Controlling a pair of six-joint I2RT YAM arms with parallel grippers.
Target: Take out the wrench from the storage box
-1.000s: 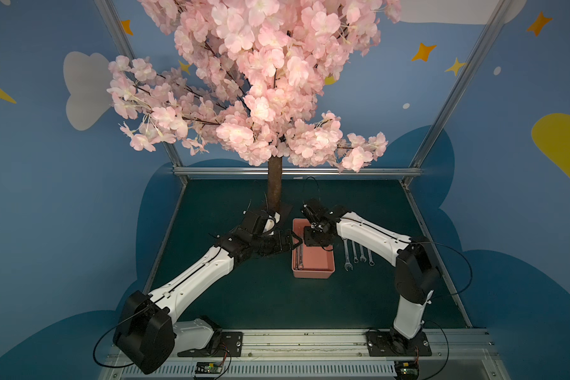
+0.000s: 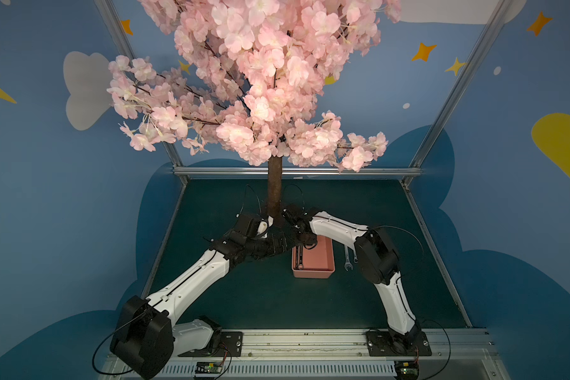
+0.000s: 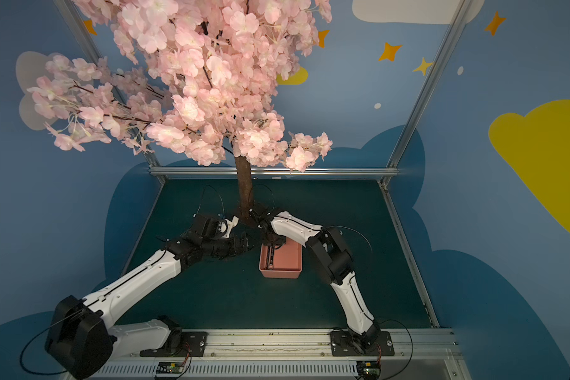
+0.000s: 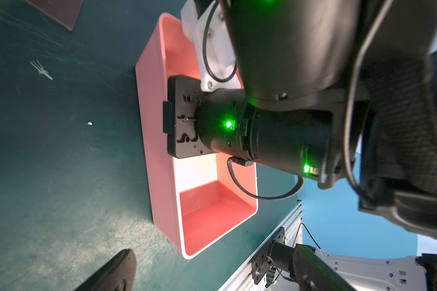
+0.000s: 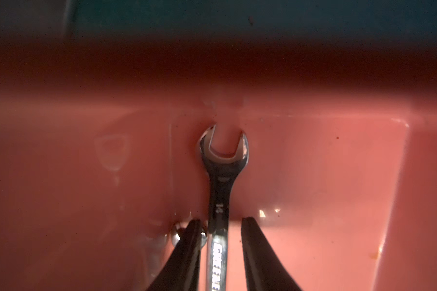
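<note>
The pink storage box (image 2: 319, 259) sits mid-table with dark wrenches along its left side. In the right wrist view, an open-ended wrench (image 5: 222, 167) lies lengthwise on the box floor, a round metal end beside its shaft. My right gripper is over it, fingers apart on either side of the shaft; whether they touch it cannot be told. My left gripper is just left of the box, its two fingers widely apart with nothing between them. In the left wrist view the right gripper's housing hides much of the box interior.
More wrenches (image 2: 348, 258) lie on the table right of the box, partly behind the right arm. The tree trunk (image 2: 274, 183) stands behind the box. The front of the table (image 3: 221, 304) is clear between the arm bases.
My left arm has shifted slightly.
</note>
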